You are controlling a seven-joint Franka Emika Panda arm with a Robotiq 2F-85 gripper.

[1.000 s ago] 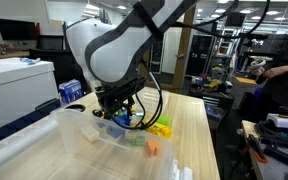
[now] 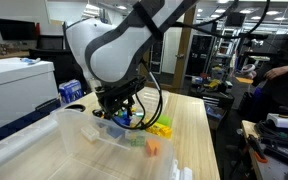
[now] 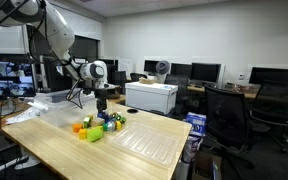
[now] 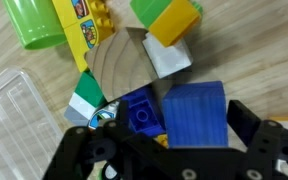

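Observation:
In the wrist view a blue block [image 4: 196,108] lies between the two fingers of my gripper, which stands open. A gap shows between the left finger and the block; the right finger is close to the block's edge, and I cannot tell if they touch. Beside it are a darker blue piece [image 4: 142,114], a brown round-edged wooden block [image 4: 121,66], a white block [image 4: 167,55] and a yellow-and-green block [image 4: 174,20]. In exterior view 2 my gripper [image 3: 102,100] is low over the far side of the colourful pile.
A clear plastic bin [image 2: 104,156] stands in front of the pile in exterior view 1. A green cup [image 4: 39,22] lies at the wrist view's upper left. The wooden table [image 3: 89,153] is bare on its near side. A white box [image 3: 150,96] stands behind.

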